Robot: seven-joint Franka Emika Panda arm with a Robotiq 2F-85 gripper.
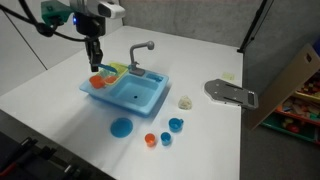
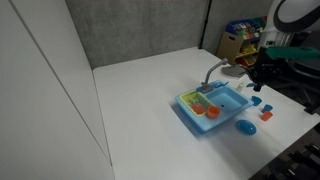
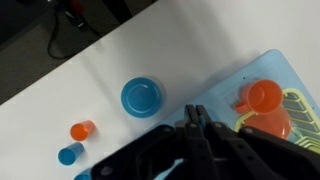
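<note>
My gripper (image 1: 95, 66) hangs over the left end of the blue toy sink (image 1: 150, 107), pointing down. The wrist view has its dark fingers (image 3: 187, 116) close together at the sink's edge; whatever may be between them does not show. Orange cups (image 3: 262, 96) sit in the sink's end compartment, by a yellow-green rack (image 2: 196, 100). On the table in front lies a round blue plate (image 1: 121, 128).
A small orange cup (image 1: 150, 140) and two blue cups (image 1: 176, 125) stand right of the plate. A grey faucet (image 1: 137, 58) rises behind the sink. Farther right lie a pale lump (image 1: 185, 102) and a grey metal tray (image 1: 230, 94). The table's front left is clear.
</note>
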